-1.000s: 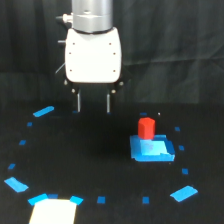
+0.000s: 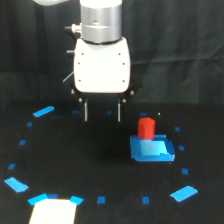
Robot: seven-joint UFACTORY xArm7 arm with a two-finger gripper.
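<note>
My gripper (image 2: 102,112) hangs near the middle of the view, its two thin fingers wide apart and nothing between them. To its right and a little lower stands a small red block (image 2: 146,127). The block is at the back of a blue square piece (image 2: 137,154), which has a lighter blue patch on it. Whether the block stands on this piece or just behind it, I cannot tell. A clear gap lies between the right finger (image 2: 119,108) and the block.
Blue tape strips (image 2: 184,193) and several small blue squares mark the black table. A pale, bright object (image 2: 53,212) is at the front left edge. Bare table (image 2: 80,160) fills the middle and left.
My gripper has shifted to the right and appears slightly lower in the view, closer to the red block. It is still open. The block and the blue piece have stayed put.
</note>
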